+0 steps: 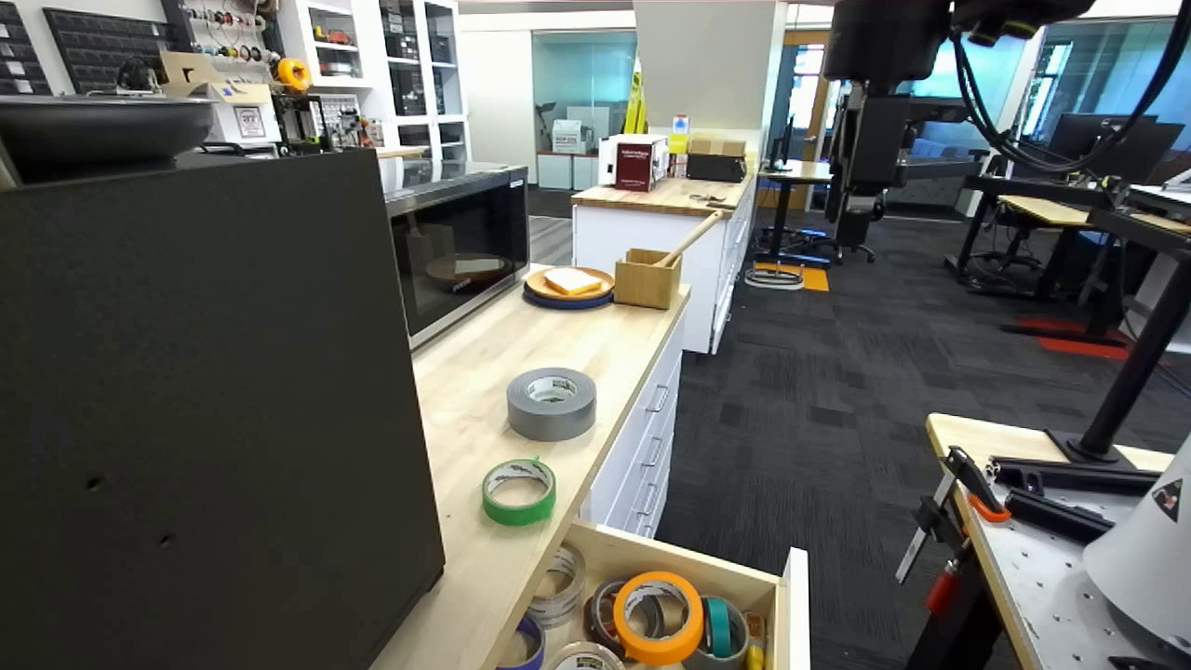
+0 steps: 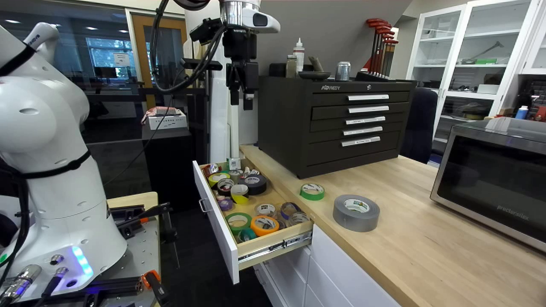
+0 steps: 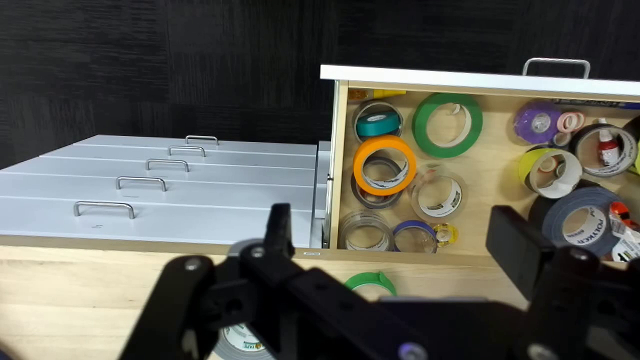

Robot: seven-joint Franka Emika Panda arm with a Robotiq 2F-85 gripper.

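Observation:
High over the open drawer, my gripper [image 2: 241, 100] points down. Its two fingers stand wide apart in the wrist view, open with nothing between them. On the wooden counter [image 2: 404, 215] lie a green tape roll [image 2: 312, 191] and a larger grey tape roll [image 2: 356, 212]; the gripper's own body partly covers both in the wrist view. Inside the pulled-out drawer [image 3: 492, 180] are several rolls, among them an orange roll [image 3: 364, 157], a larger green roll [image 3: 424, 125], a purple roll [image 3: 528, 128] and a black Polyken roll [image 3: 562, 220].
A dark tool chest [image 2: 286, 123] stands on the counter behind the small green roll. Farther along sit a microwave [image 1: 463, 246], plates with bread [image 1: 572, 281] and a wooden box [image 1: 644, 279]. Counter around the grey roll is clear.

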